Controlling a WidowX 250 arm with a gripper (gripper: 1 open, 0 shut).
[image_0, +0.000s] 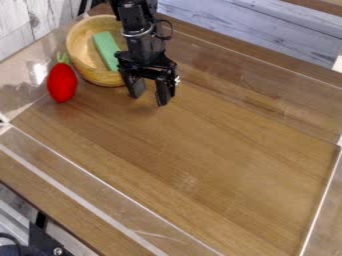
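My black gripper (147, 82) hangs low over the wooden table (201, 170) at the upper middle, open, beside the right edge of a yellow bowl (88, 60). A green object (106, 49) lies in the bowl, partly hidden by the arm. A red vegetable (62, 83) with a green top lies left of the bowl. Nothing shows held between the fingers.
The table's right side and front are clear. A pale grey slatted surface lies beyond the table's back edge and at the left.
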